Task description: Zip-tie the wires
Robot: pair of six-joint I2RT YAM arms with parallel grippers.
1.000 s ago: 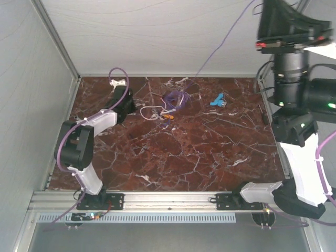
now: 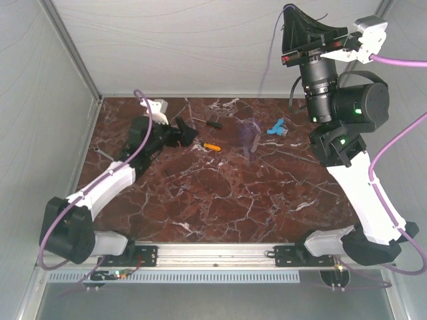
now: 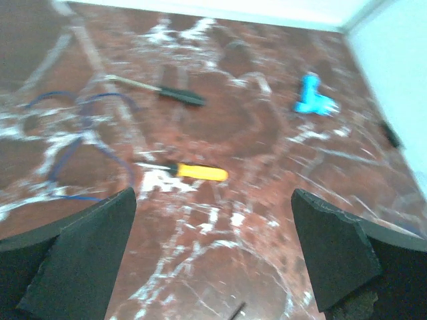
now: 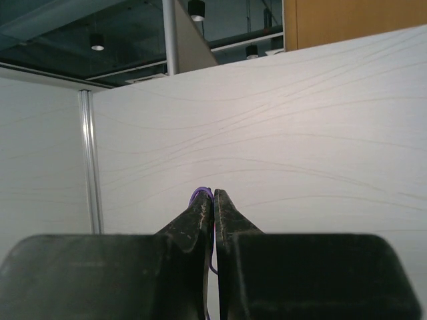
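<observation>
My right gripper (image 2: 297, 33) is raised high near the top of the top view, shut on a thin purple wire (image 4: 200, 191) that dangles from its tips and hangs down as a blurred strand. A faint, blurred purple bundle (image 2: 248, 133) hangs over the middle of the table. Blurred blue wire loops (image 3: 73, 198) show at the left of the left wrist view. My left gripper stands open above the table with nothing between its fingers.
A yellow screwdriver (image 3: 200, 172), a dark-handled screwdriver (image 3: 181, 95) and a blue object (image 3: 310, 99) lie on the marble table (image 2: 220, 193). White walls enclose it; the front of the table is clear.
My left arm has moved forward and right. My right arm has swung left, high up, with the wire. The wire bundle over the table has shifted and blurs.
</observation>
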